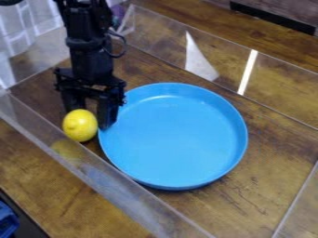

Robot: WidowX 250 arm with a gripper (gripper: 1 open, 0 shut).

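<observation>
My black gripper (89, 104) hangs at the upper left of the camera view, low over the wooden surface beside the left edge of a blue plate (173, 141). A yellow egg-shaped object (80, 128) lies just below my fingers, touching or very near the plate's left rim. The fingertips are dark and overlap one another, so their spacing and whether they touch the yellow object are unclear.
Clear walls (183, 202) run along the front and right of the wooden work area. Bare wood lies right of the plate and at the lower left. A small blue item sits at the lower-left corner.
</observation>
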